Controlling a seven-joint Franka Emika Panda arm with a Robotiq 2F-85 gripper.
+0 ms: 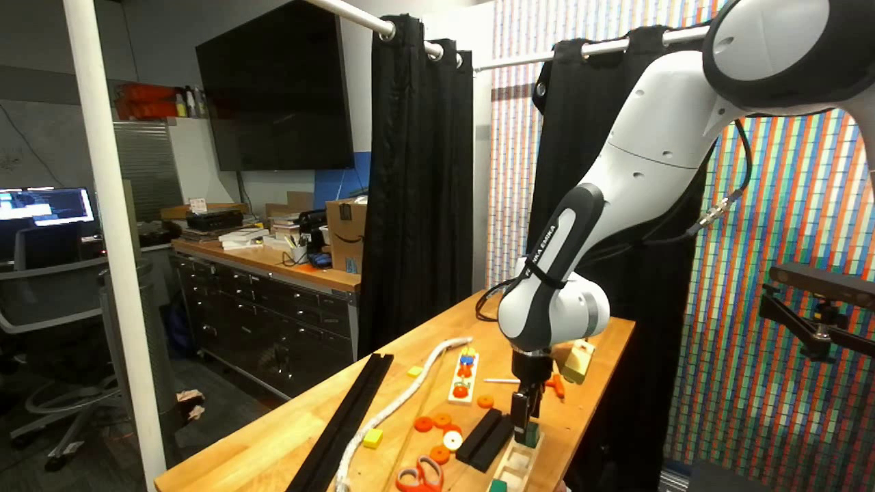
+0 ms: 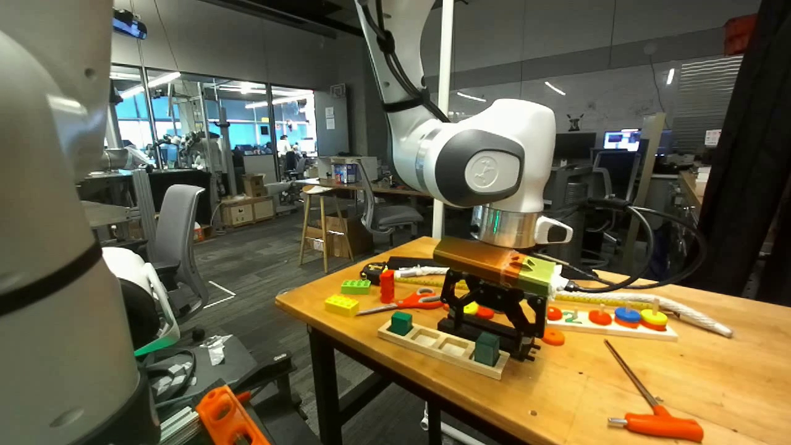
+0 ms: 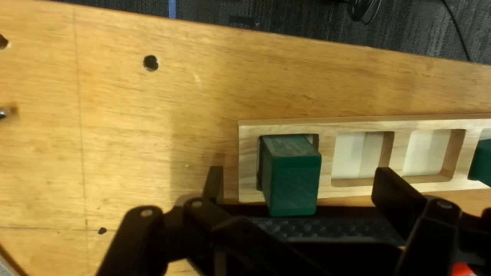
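In the wrist view a tall green block (image 3: 294, 184) stands in the end compartment of a pale wooden tray (image 3: 359, 119). The two compartments beside it are empty, and a second green block (image 3: 481, 161) shows at the right edge, in the far end. My gripper is open, its fingers (image 3: 398, 193) wide apart with the near block between them in this view and a gap on either side. From exterior view 2, the gripper (image 2: 489, 334) is low over the table just behind the tray (image 2: 437, 346), close to the near green block (image 2: 487, 348); contact cannot be told.
Behind the tray lie black bars (image 1: 485, 439), orange scissors (image 1: 420, 477) and several loose discs. A hex key with an orange handle (image 2: 660, 425) is to the right in exterior view 2. Yellow (image 2: 342, 305) and green bricks (image 2: 356, 286) sit near the table's far corner.
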